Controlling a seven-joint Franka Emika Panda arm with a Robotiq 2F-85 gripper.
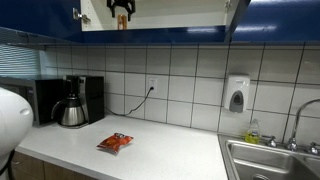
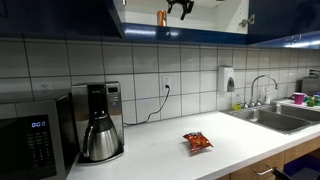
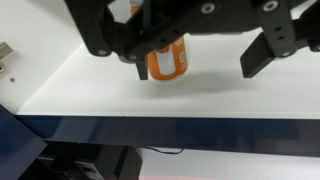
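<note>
An orange bottle or can with a white label stands on the white shelf of the open upper cabinet. It also shows as a small orange shape in exterior view 1 and as an orange cylinder in exterior view 2. My gripper is open in front of the cabinet opening, its fingers wide apart. In the wrist view the bottle appears close to the left finger, which partly covers it. Whether it lies between the fingers cannot be told. A red packet lies on the counter below.
The blue shelf edge runs below the gripper, and a cabinet side wall bounds the left. A coffee maker and microwave stand on the counter. The sink is at the right; much counter is clear.
</note>
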